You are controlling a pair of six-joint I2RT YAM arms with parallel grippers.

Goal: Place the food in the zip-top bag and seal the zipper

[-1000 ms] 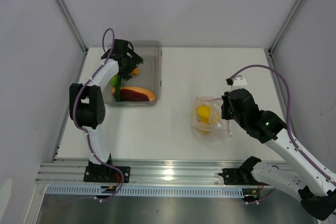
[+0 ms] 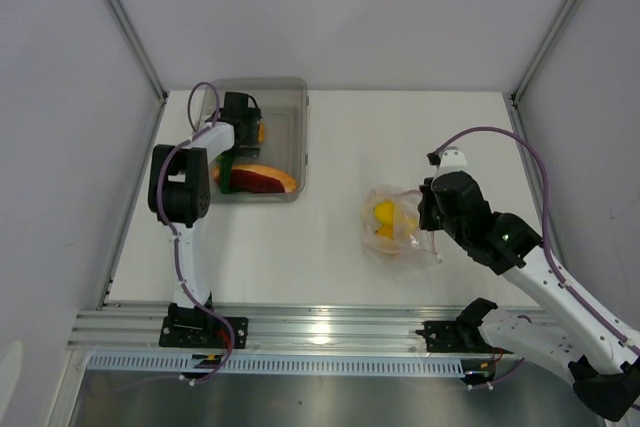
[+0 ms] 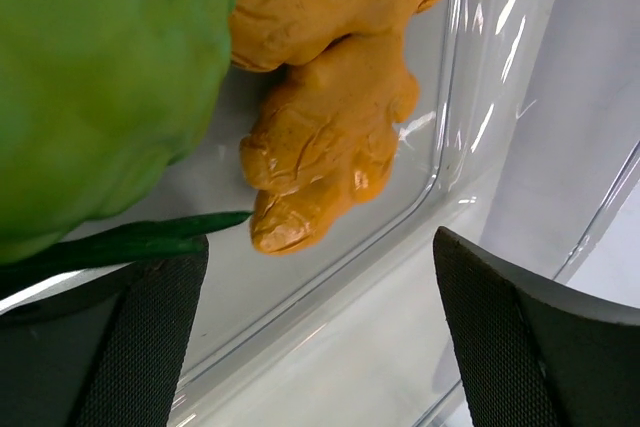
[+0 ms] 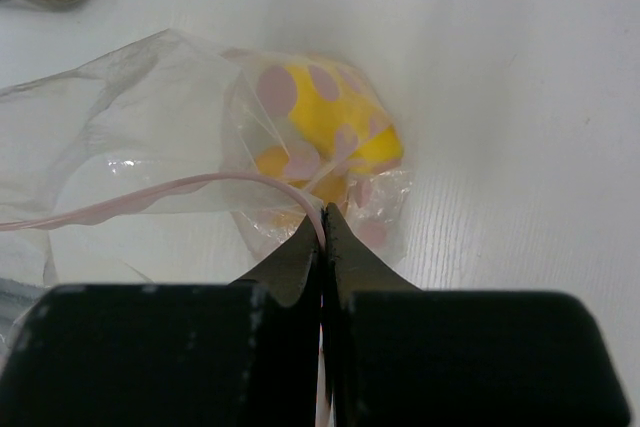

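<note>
My left gripper is open, down inside the grey food tray (image 2: 300,127), just short of an orange ginger-like piece (image 3: 330,127), with a green food item (image 3: 100,67) and a thin green leaf (image 3: 150,232) beside it. A long bread-like food (image 2: 255,179) lies at the tray's front. The clear zip bag (image 2: 390,247) rests right of the table's middle, yellow food (image 4: 315,107) inside. My right gripper is shut on the bag's rim at the pink zipper strip, holding that edge up.
Bare white table (image 2: 330,267) lies between tray and bag and at the back right. Walls enclose the sides and back.
My left gripper has moved down and slightly toward the front inside the tray, and its arm has shifted a little right. The right arm and bag are nearly still.
</note>
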